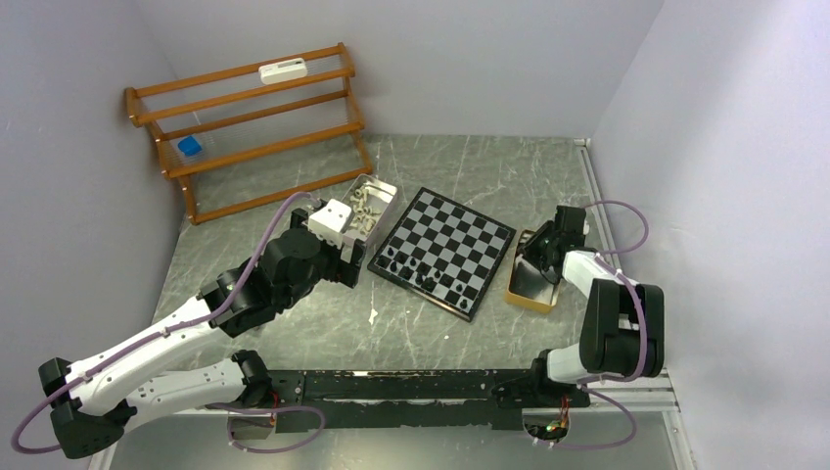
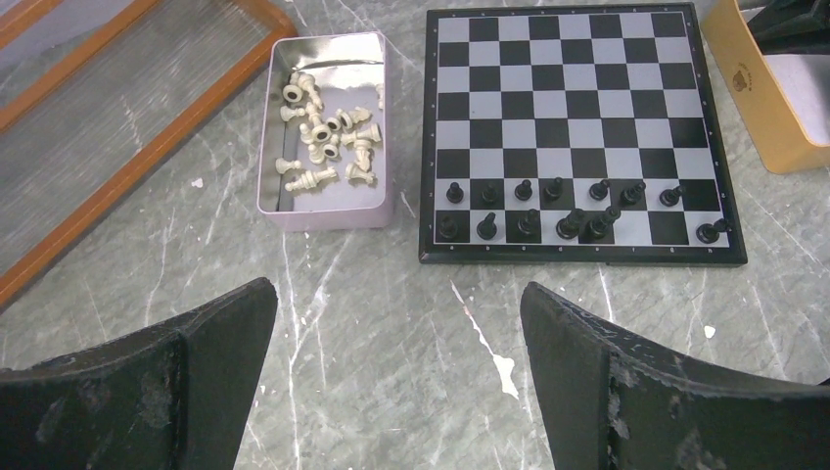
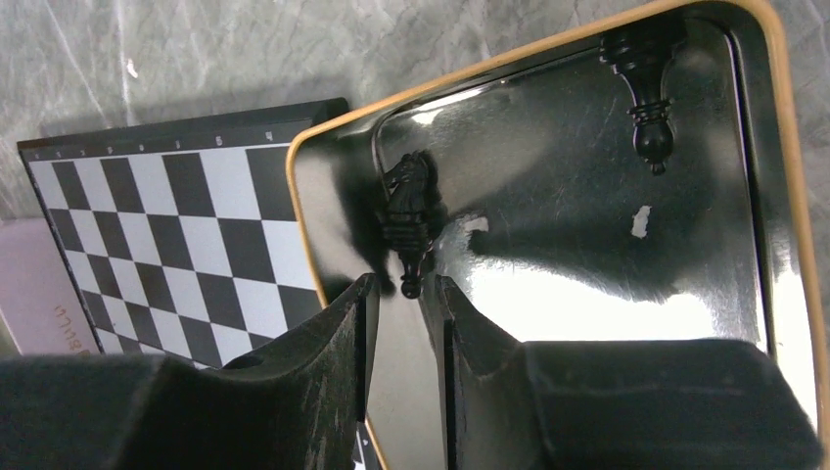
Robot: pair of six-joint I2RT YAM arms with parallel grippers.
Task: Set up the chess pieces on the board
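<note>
The chessboard [image 1: 442, 250] carries black pieces [image 2: 575, 223] in two rough rows along its near side. The pink-grey box [image 2: 323, 210] left of it holds cream pieces [image 2: 311, 179]. In the yellow box [image 1: 530, 305], the right wrist view shows two black pieces [image 3: 408, 211] lying down. My right gripper is low over this box, open, its fingertips beside the tip of one piece, with nothing clearly held. My left gripper is open and empty above bare table, in front of the pink-grey box and the board.
A wooden rack [image 1: 249, 161] stands at the back left with a blue item [image 1: 190, 146] on it. Grey walls bound the right and back. Bare table lies behind and in front of the board.
</note>
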